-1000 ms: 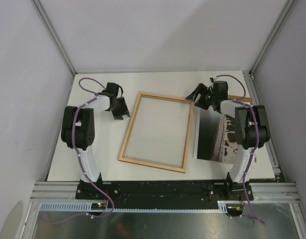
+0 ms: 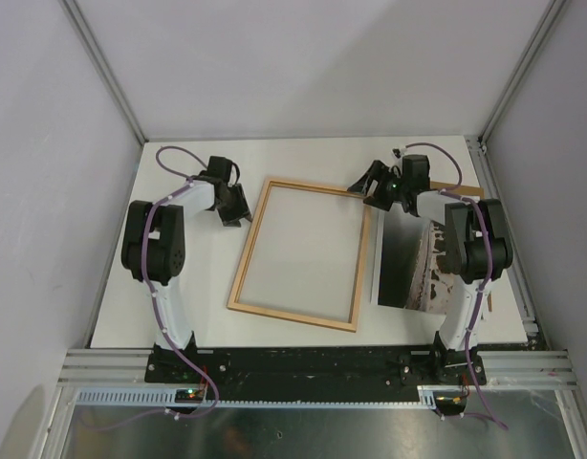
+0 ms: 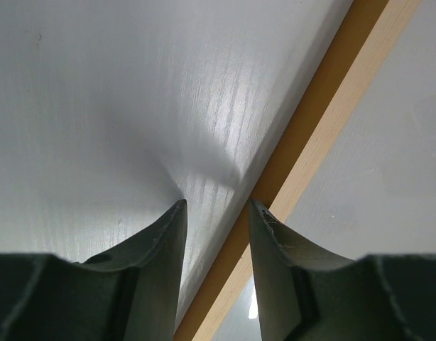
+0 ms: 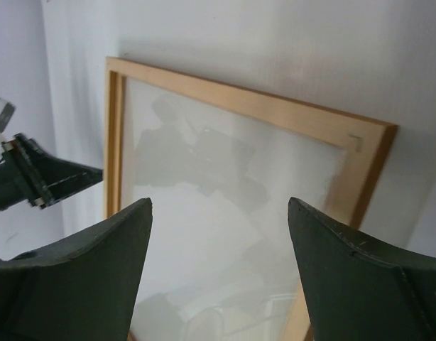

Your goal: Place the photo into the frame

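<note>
A wooden frame [image 2: 358, 268] with a pale panel inside lies mid-table. My left gripper [image 2: 243, 215] is open beside its left edge; in the left wrist view its fingertips [image 3: 218, 213] are at the wooden rail [image 3: 328, 124], nothing visibly held. My right gripper [image 2: 365, 191] is open over the frame's top right corner; in the right wrist view the corner [image 4: 360, 149] shows between and beyond its fingertips. A dark photo print [image 2: 401, 268] lies right of the frame, partly under the right arm.
A second wooden-edged piece [image 2: 473, 191] lies beneath the photo at the right, largely hidden by the arm. The table's back middle and left front are clear. Walls surround the table on the sides and back.
My right gripper has shifted slightly left along the frame's top edge. My left gripper has moved slightly right, toward the frame's left rail.
</note>
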